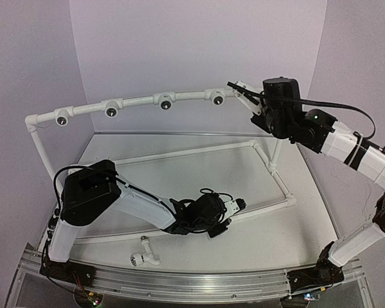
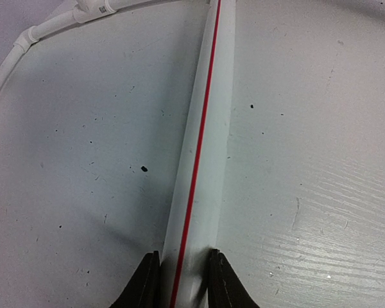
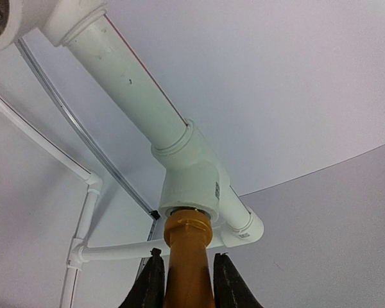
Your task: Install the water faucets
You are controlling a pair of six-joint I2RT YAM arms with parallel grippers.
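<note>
A white pipe rail (image 1: 141,101) with several tee sockets spans the top view. At its right end, an orange faucet fitting (image 3: 187,256) sits at the mouth of a white tee (image 3: 186,186) in the right wrist view, my right gripper around its lower body; the arm hides it from above. My left gripper is low at the front bar, its fingertips either side of a white pipe with a red line (image 2: 199,160). A loose white fitting (image 1: 147,256) lies on the floor at front left.
The lower pipe frame (image 1: 179,151) lies on the white base. Metal rails (image 1: 192,279) edge the front, grey walls stand around three sides, and bare floor shows at front right.
</note>
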